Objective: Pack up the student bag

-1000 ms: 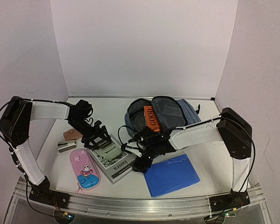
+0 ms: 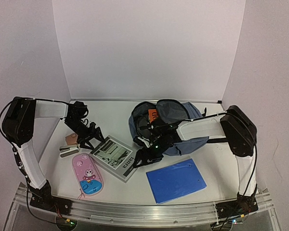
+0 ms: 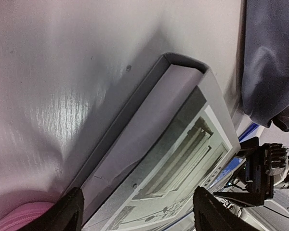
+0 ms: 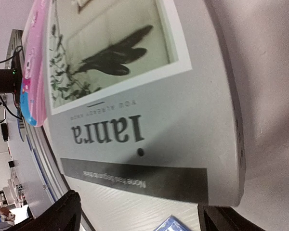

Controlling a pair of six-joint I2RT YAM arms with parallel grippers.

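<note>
The grey book with a picture cover lies tilted between my two grippers, its right end raised off the table. At its upper left end my left gripper is open; in the left wrist view its fingers stand wide apart, with the book in the gap between them, not visibly clamped. By the book's lower right end, my right gripper is open too, its fingers apart in the right wrist view near the book's dark-striped edge. The open blue-grey backpack holds an orange book.
A pink pencil case lies just left of the grey book. Beyond it are a stapler and a brown item. The blue folder rests at front right. Free table shows behind the left arm.
My left gripper drew back a little, while my right gripper rose with the book's right end. The book now lies slightly farther right and looks more tilted than a second ago. My right arm now covers more of the backpack opening.
</note>
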